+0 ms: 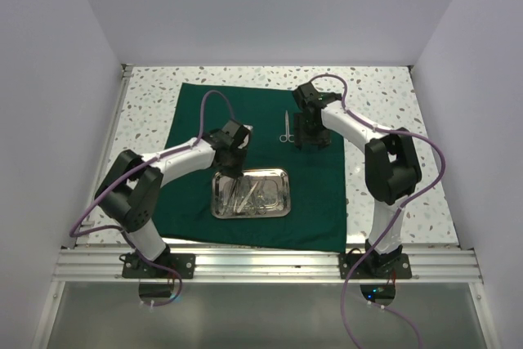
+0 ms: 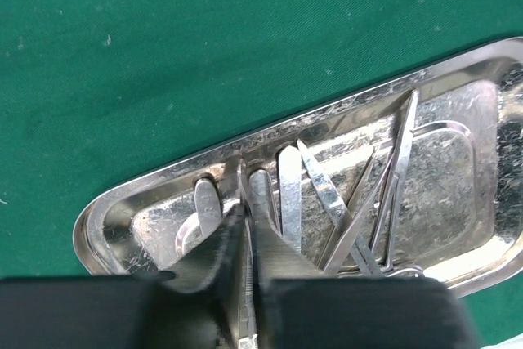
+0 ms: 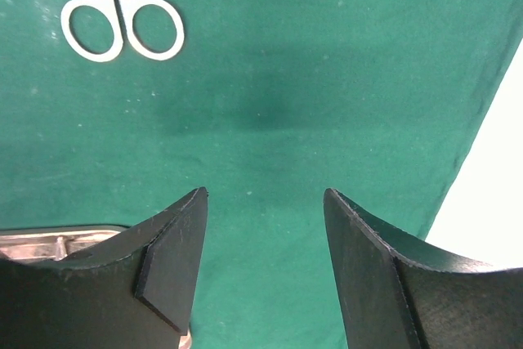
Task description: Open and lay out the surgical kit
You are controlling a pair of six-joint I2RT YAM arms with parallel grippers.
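The metal tray (image 1: 289, 195) lies on the green cloth, holding several slim steel instruments. In the left wrist view, forceps-like blades (image 2: 289, 194) and crossed tools (image 2: 396, 173) rest against its far wall. Over the tray's left part, my left gripper is shut, its tips beside a narrow instrument end (image 2: 239, 176); nothing clearly shows between the fingers. A pair of scissors (image 1: 287, 126) lies on the cloth above the tray, its ring handles (image 3: 129, 6) visible in the right wrist view. Right of these, my right gripper is open and empty.
The cloth (image 1: 319, 202) is clear to the right of the tray and over much of its upper left. Speckled tabletop (image 1: 384, 96) shows around it. In the right wrist view, a tray corner (image 3: 61, 231) sits at lower left.
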